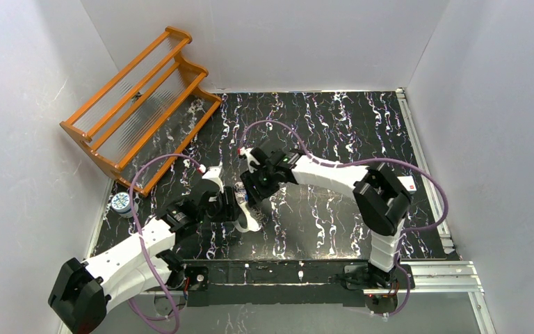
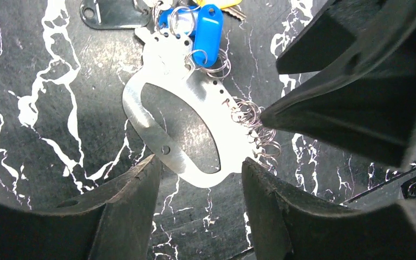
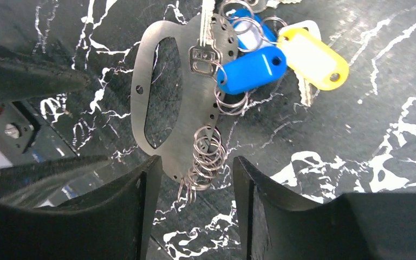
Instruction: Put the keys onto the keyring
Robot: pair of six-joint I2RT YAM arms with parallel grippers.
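The metal keyring plate, with a large oval cutout and holes along one edge, lies flat on the marbled table. Several small loose rings hang from its edge near one end. A blue tag and a silver key lie over the other end. Beside them is a yellow tag. My left gripper is open above the plate, nothing between its fingers. My right gripper also stands open, empty, above the small rings. In the top view the two grippers largely cover the keys.
A wooden rack stands at the left back, with a round white-topped tin near its front end. A white box lies at the right edge, partly behind the right arm. The back right of the table is clear.
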